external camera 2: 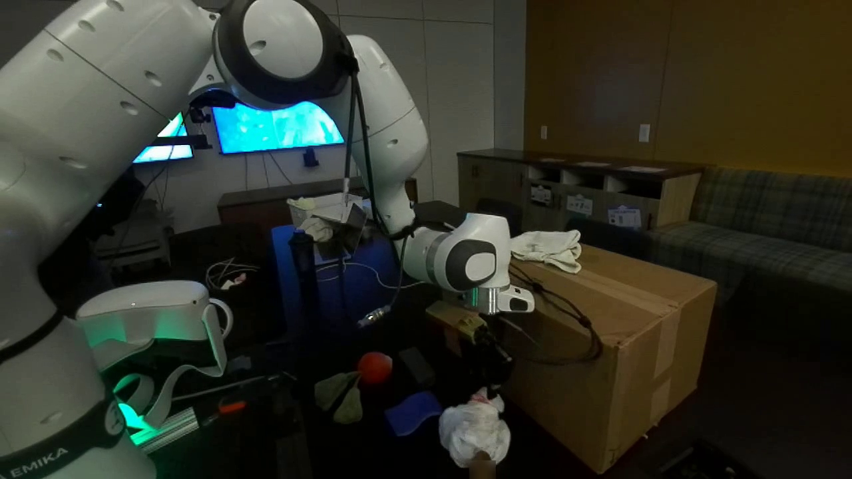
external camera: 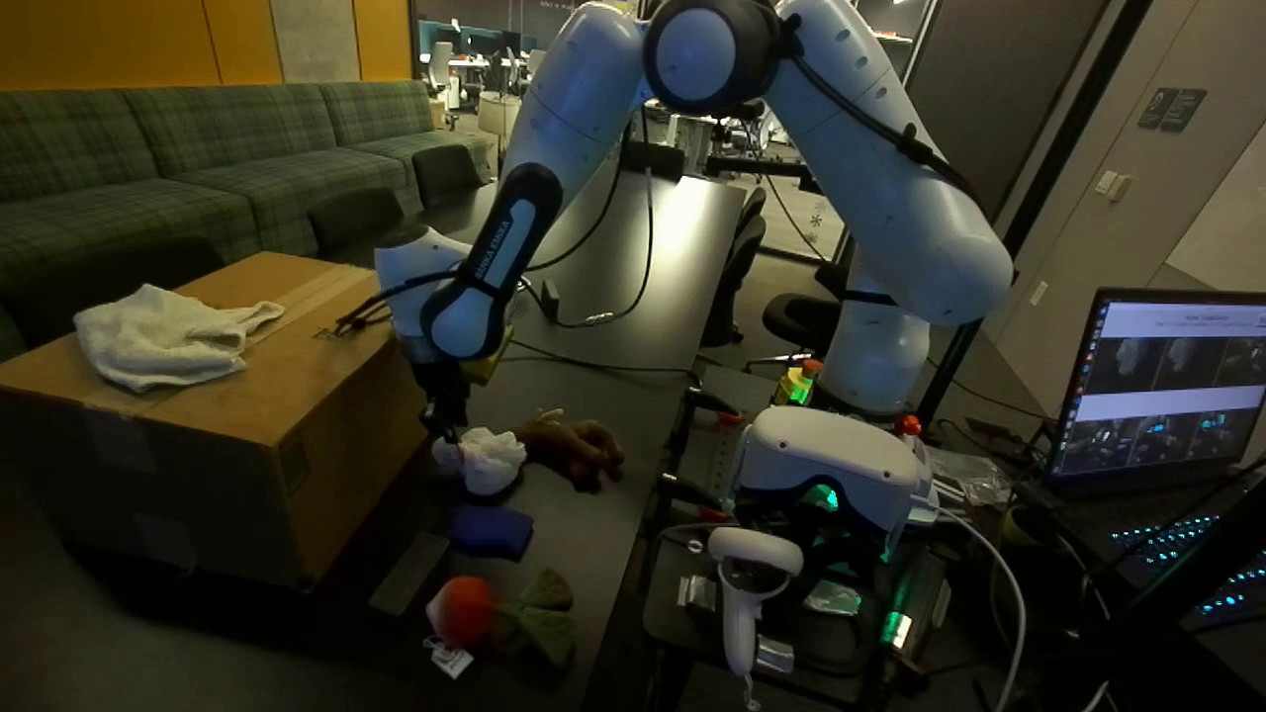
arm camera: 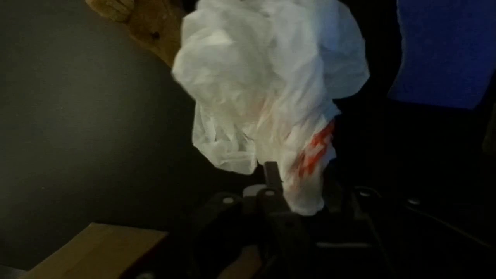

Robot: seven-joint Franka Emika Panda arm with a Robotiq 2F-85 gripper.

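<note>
A crumpled white plastic bag (external camera: 489,461) with red print rests on or just above the dark table, beside a brown plush toy (external camera: 570,449). My gripper (external camera: 447,429) points down at the bag's narrow end. In the wrist view the bag (arm camera: 274,79) fills the upper middle, and its twisted tail lies between the parted fingers of the gripper. The left finger (arm camera: 273,176) shows clearly; the right one is nearly lost in the dark. From the other side, the bag (external camera 2: 474,431) sits below the gripper, where the fingers are hard to make out.
A large cardboard box (external camera: 320,451) with a white towel (external camera: 172,336) on top stands close beside the gripper. Nearer the front lie a blue cloth item (external camera: 492,532), a grey flat block (external camera: 410,574) and a red-and-green plush (external camera: 463,611). Bare table extends behind the brown toy.
</note>
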